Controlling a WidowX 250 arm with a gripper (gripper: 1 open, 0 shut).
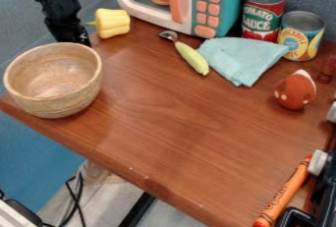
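Note:
The black gripper hangs at the upper left, low behind a wooden bowl and just left of a yellow bell pepper; whether its fingers are open or shut is unclear. A yellow corn-like toy lies near a metal scoop, beside a folded light-blue cloth. A red-brown egg-shaped toy sits at the right.
A teal toy microwave stands at the back, with a tomato sauce can and a yellow can beside it. An orange crayon-like tube lies at the front right. The middle of the table is clear.

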